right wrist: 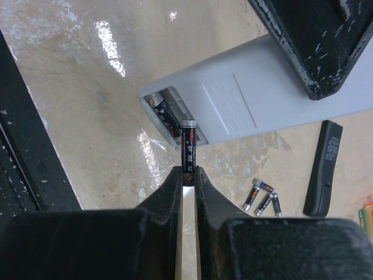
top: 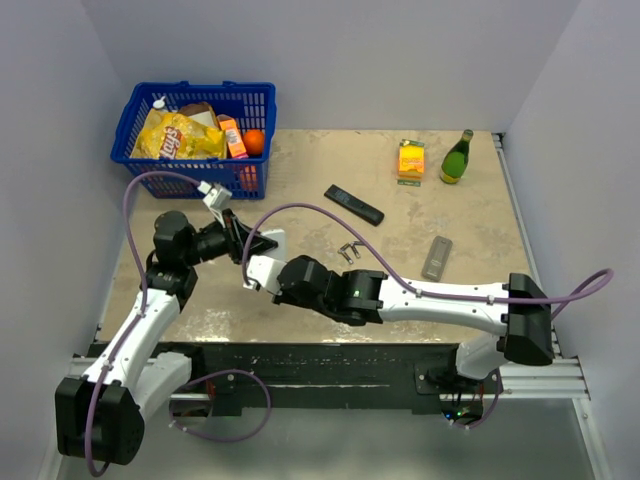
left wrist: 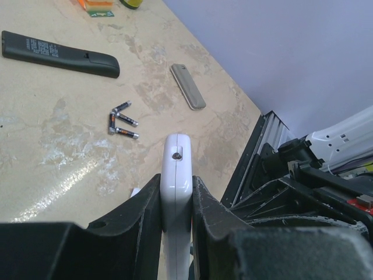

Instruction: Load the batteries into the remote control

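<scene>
My left gripper (top: 252,238) is shut on the white remote (left wrist: 176,210), held above the table. In the right wrist view its battery compartment (right wrist: 172,116) faces me, one battery (right wrist: 164,114) lying in it. My right gripper is shut on a second battery (right wrist: 188,149), whose top end is at the compartment's near edge, over the empty part. Several loose batteries (left wrist: 124,124) lie on the table.
A black remote (top: 353,205), a grey slim object (top: 437,258), a yellow pack (top: 411,160) and a green bottle (top: 456,158) lie or stand on the table. A blue basket (top: 192,175) fills the back left.
</scene>
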